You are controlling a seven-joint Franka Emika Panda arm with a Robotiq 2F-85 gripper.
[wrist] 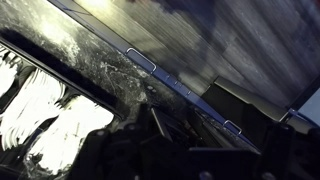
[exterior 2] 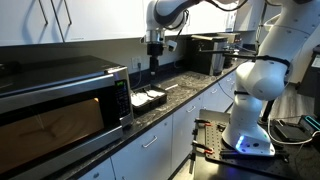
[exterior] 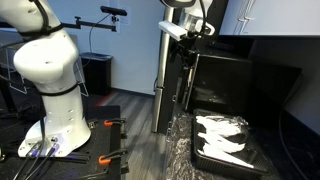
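A black tray (exterior: 203, 160) lies on the dark countertop with several white, crumpled-looking pieces (exterior: 222, 140) in it. The same pieces (wrist: 62, 130) show brightly at the left of the wrist view. My gripper (exterior 2: 153, 68) hangs open above the counter in exterior view 2. In exterior view 1 it is a dark shape below the white wrist (exterior: 187, 20), higher than the tray and apart from it. Its dark parts fill the bottom of the wrist view, where the fingertips are hard to make out. I see nothing held.
A toaster oven or microwave (exterior 2: 70, 105) stands on the counter. Drawer fronts with handles (wrist: 142, 60) run below the counter edge, with grey floor (wrist: 200, 35) beyond. White cabinets (exterior 2: 90, 20) hang above. The dark counter strip (exterior: 178, 150) beside the tray is clear.
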